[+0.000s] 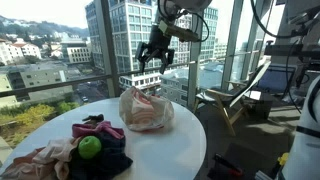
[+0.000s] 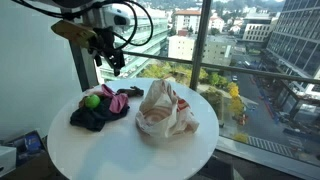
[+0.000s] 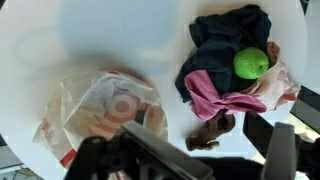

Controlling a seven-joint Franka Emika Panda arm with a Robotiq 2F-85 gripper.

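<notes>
My gripper [image 1: 152,67] hangs in the air above the round white table, open and empty. A crumpled whitish plastic bag [image 1: 146,110] with orange-red print stands on the table; the wrist view shows the bag [image 3: 112,108] at left, its mouth facing up and brownish material visible through it. On the other side lies a heap of cloths: dark navy cloth [image 3: 222,45], pink cloth [image 3: 220,97], pale peach cloth [image 3: 276,86] and a dark brown piece [image 3: 209,131]. A green apple-like ball [image 3: 250,63] rests on top of the heap. Nothing touches my gripper.
Bare white tabletop [image 3: 110,35] separates the bag from the cloths. Tall windows stand behind the table. In exterior view 1, a lounge chair [image 1: 238,97] is off to the right, clear of the table.
</notes>
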